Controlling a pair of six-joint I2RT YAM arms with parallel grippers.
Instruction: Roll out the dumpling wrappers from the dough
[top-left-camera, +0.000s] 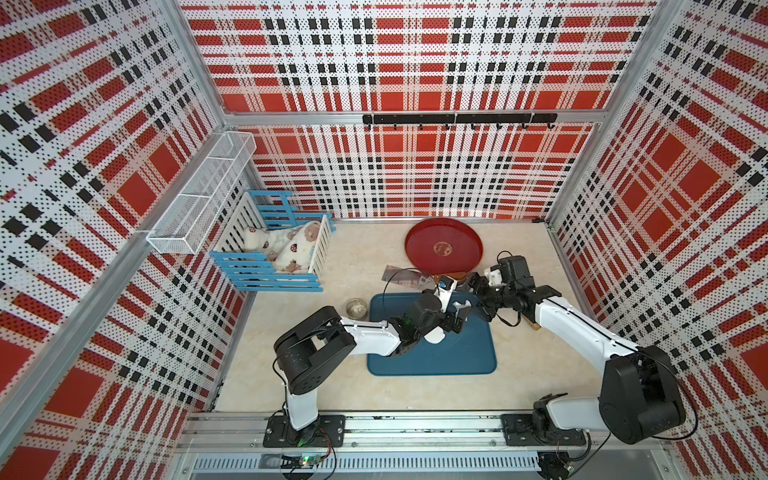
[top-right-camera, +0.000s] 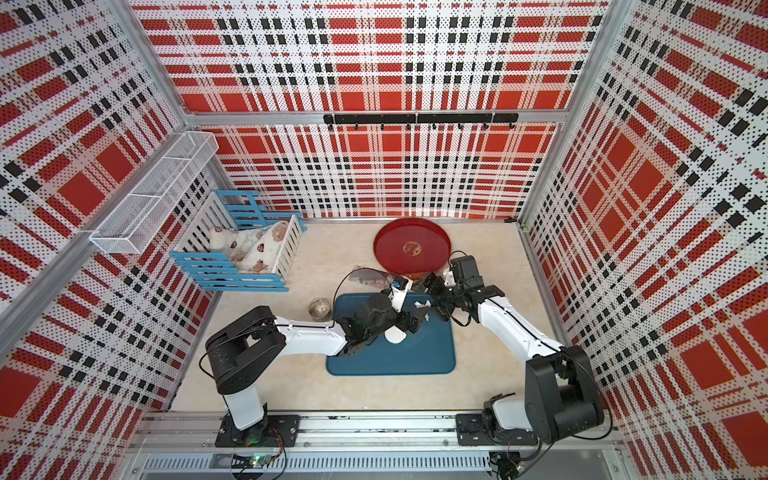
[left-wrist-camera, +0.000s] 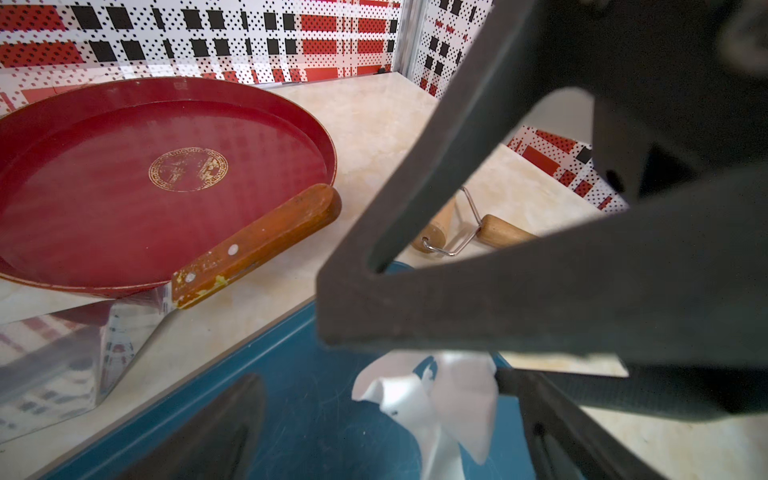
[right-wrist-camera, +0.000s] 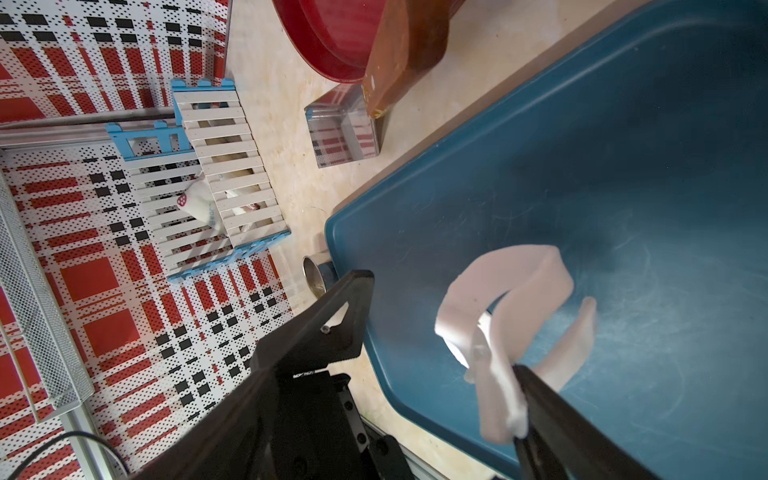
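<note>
A strip of pale dough (right-wrist-camera: 512, 336) hangs curled and twisted above the blue tray (right-wrist-camera: 624, 200), touching one finger of my open right gripper. It looks stuck there rather than pinched. In the left wrist view the same dough (left-wrist-camera: 444, 400) dangles between the spread fingers of my open left gripper, apart from both. The two grippers face each other closely over the tray's back right part. A round white dough piece (top-left-camera: 434, 335) lies on the tray, partly covered by the left arm. A wooden rolling pin (left-wrist-camera: 436, 228) rests beyond the tray, partly hidden.
Behind the tray stands a red round pan (top-left-camera: 442, 246), with a wooden-handled scraper (left-wrist-camera: 248, 244) along its front. Left of the tray are a small metal bowl (top-left-camera: 357, 309) and a blue-white crib (top-left-camera: 268, 280). The tray's front (top-left-camera: 432, 364) is clear.
</note>
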